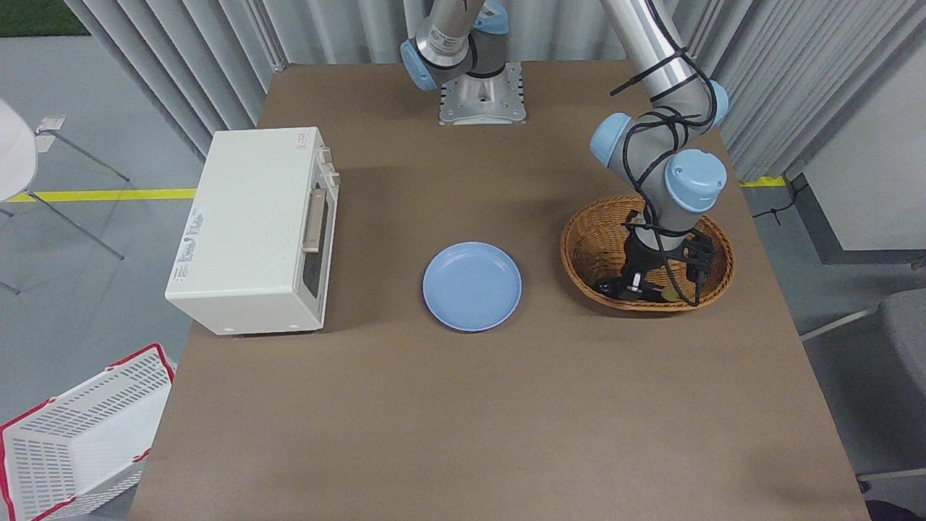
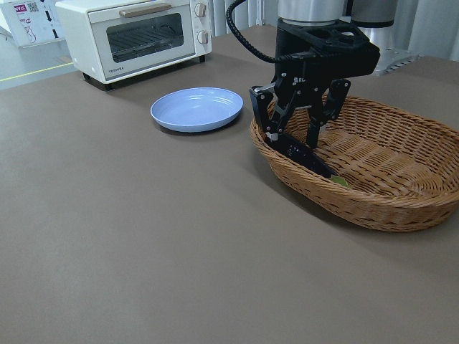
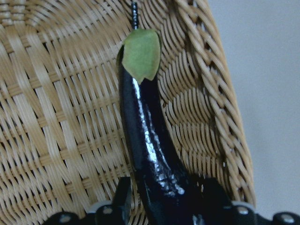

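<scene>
A dark purple eggplant [image 3: 152, 140] with a green cap lies along the near side inside the wicker basket [image 2: 387, 208]. My black gripper [image 2: 290, 136] is down in the basket over the eggplant, its two fingers apart; in the wrist view the fingertips [image 3: 123, 192] show either side of the eggplant's lower part. Whether they touch it I cannot tell. In the front view the gripper partly hides the eggplant.
A blue plate [image 1: 471, 286] lies left of the basket on the brown table [image 1: 486, 417]. A white toaster oven [image 1: 243, 226] stands further left. The table's front half is clear.
</scene>
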